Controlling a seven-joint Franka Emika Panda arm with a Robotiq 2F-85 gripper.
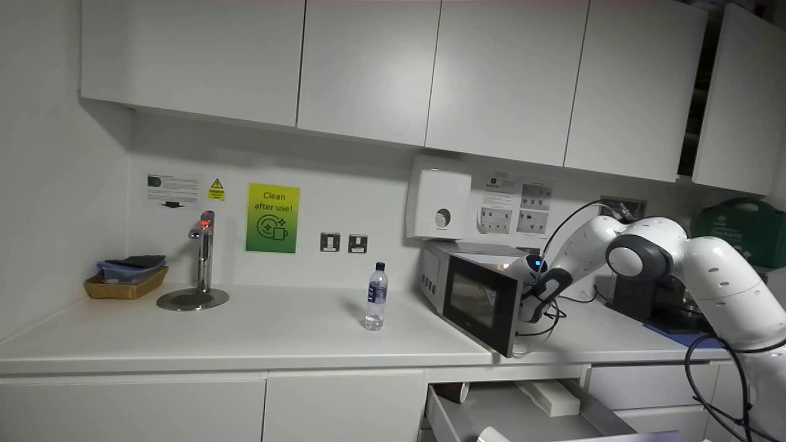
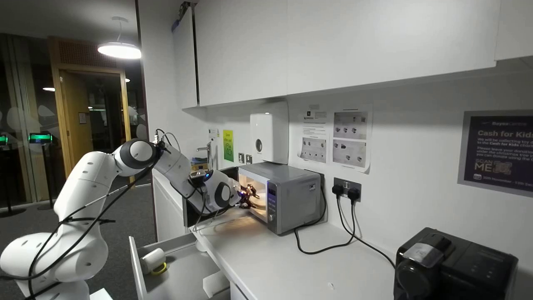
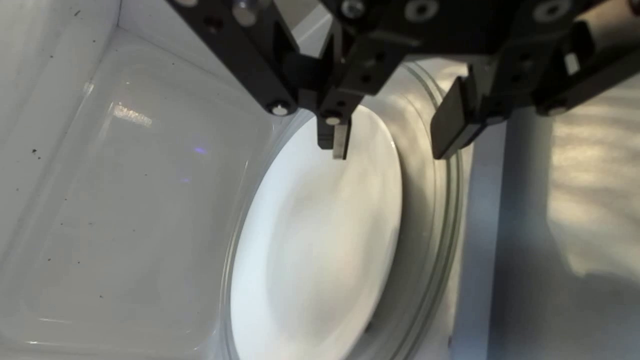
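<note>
Inside the lit microwave [image 2: 297, 195], a white plate [image 3: 318, 240] rests on the glass turntable [image 3: 441, 264]. My gripper reaches in through the doorway, its fingers parted. In the wrist view one finger [image 3: 340, 138] overlaps the plate's upper part, while the other finger [image 3: 453, 123] appears beyond the plate's rim, over the turntable's edge. Nothing is visibly clamped between them, and whether either finger touches the plate cannot be told. The microwave door [image 1: 479, 302] stands wide open, hiding the gripper in the first exterior view.
Below the counter, a drawer [image 1: 494, 412] is pulled out, with a white mug [image 2: 153, 260] in it. A water bottle [image 1: 376, 297] stands left of the microwave. Black cables [image 2: 325, 247] trail across the counter toward a coffee machine [image 2: 454, 265]. Counter space beside the sink tap [image 1: 206, 250] holds a basket with blue containers.
</note>
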